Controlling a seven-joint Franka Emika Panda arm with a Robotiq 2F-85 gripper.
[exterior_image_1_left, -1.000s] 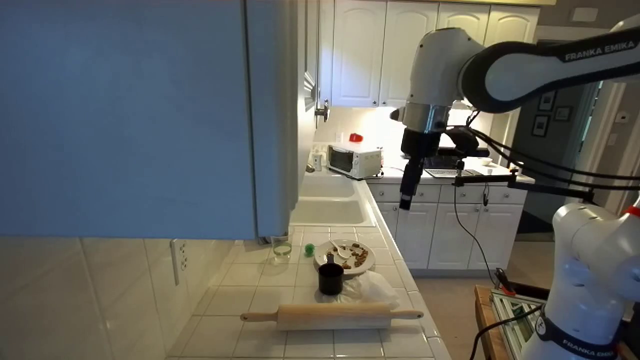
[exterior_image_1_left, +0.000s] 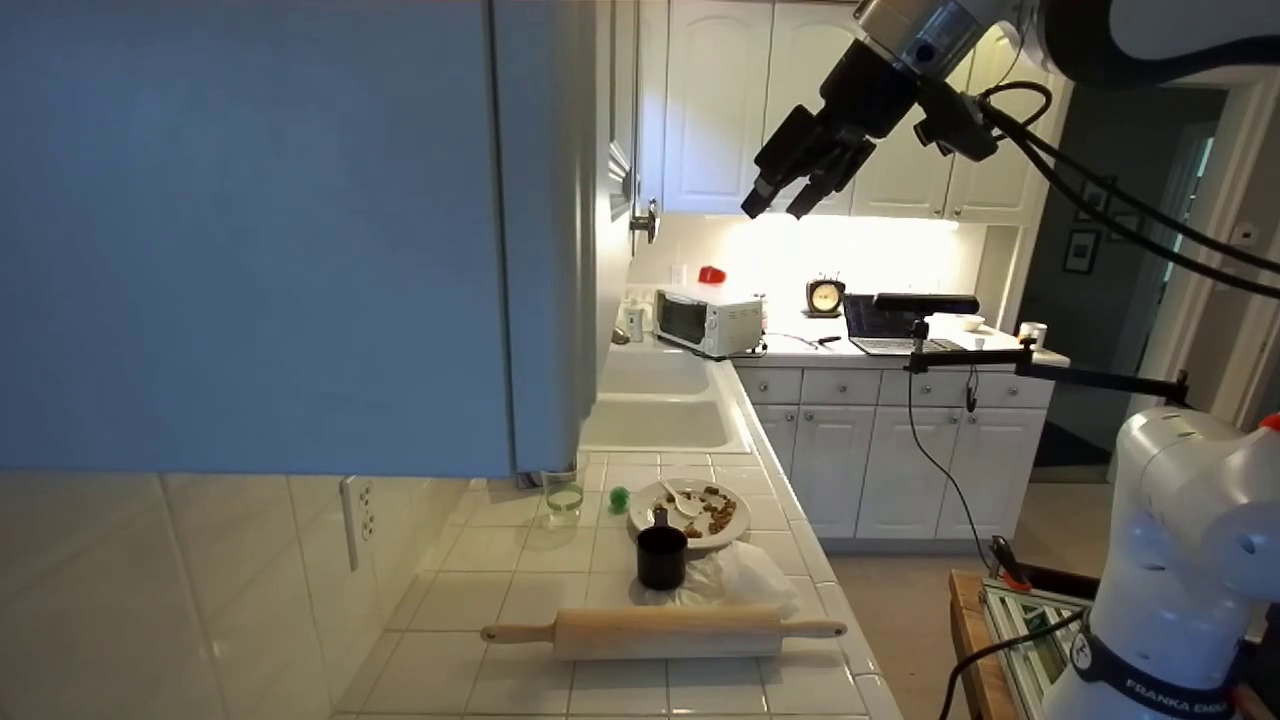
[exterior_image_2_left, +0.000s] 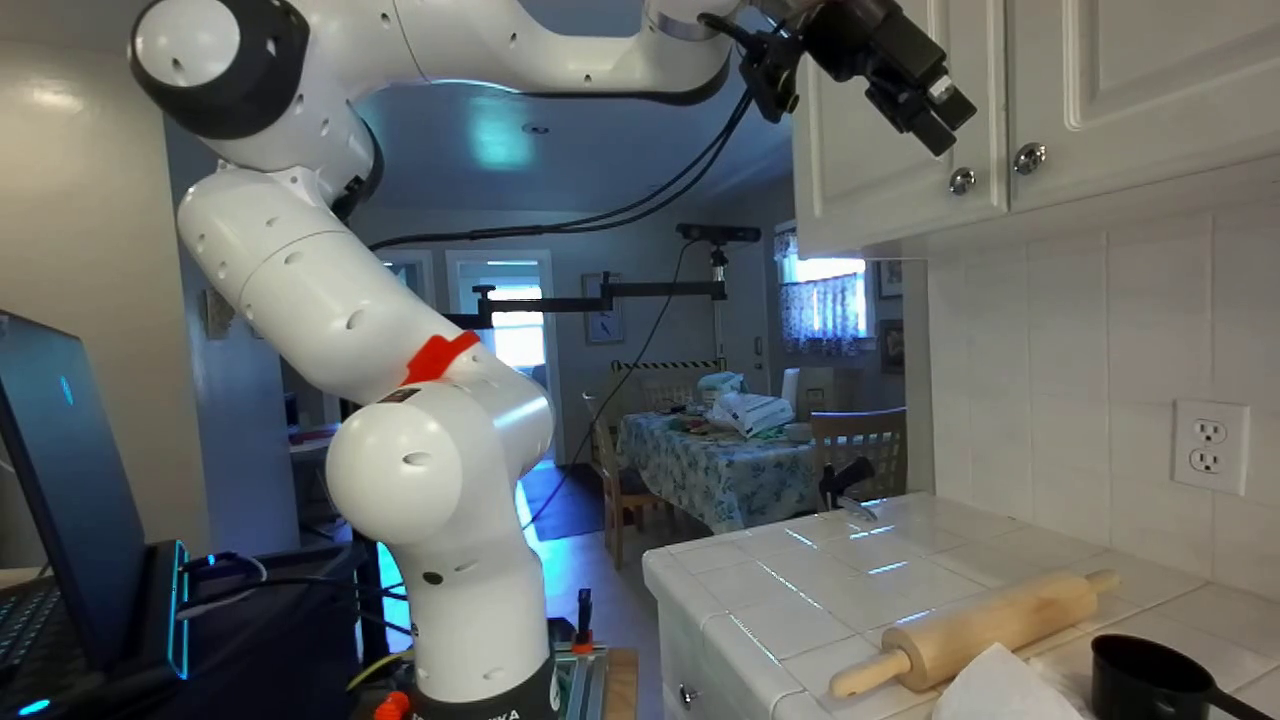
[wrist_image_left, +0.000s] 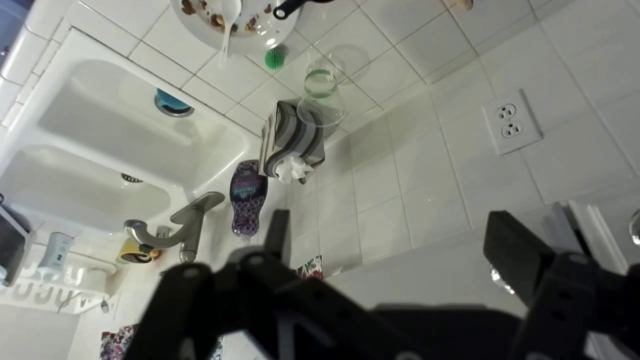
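High above the counter, in front of the white wall cabinets, my gripper (exterior_image_1_left: 774, 214) is open, its fingers spread and nothing between them. The wrist view looks down past the two wide-apart fingers to the sink and backsplash. Below on the tiles, in exterior view 1, lie a wooden rolling pin (exterior_image_1_left: 672, 634), a black measuring cup (exterior_image_1_left: 661, 558), a white plate (exterior_image_1_left: 639, 516) with brown bits and a white spoon (exterior_image_1_left: 684, 500), a green spiky ball (exterior_image_1_left: 619, 499) and a clear glass (exterior_image_1_left: 561, 499). Touching none of them, the gripper hangs near a cabinet knob (exterior_image_2_left: 962, 180) in exterior view 2.
Wall cabinets (exterior_image_1_left: 252, 240) overhang the counter. Around the double sink (wrist_image_left: 120, 114) stand a faucet (wrist_image_left: 190, 231), a purple soap bottle (wrist_image_left: 247, 195) and a tissue box (wrist_image_left: 294, 138). A crumpled white bag (exterior_image_1_left: 738, 576) lies behind the rolling pin. A toaster oven (exterior_image_1_left: 710, 322) occupies the far corner.
My arm has risen a good way, and the gripper has tilted from pointing down to pointing forward and left toward the cabinets. The objects on the counter have stayed put.
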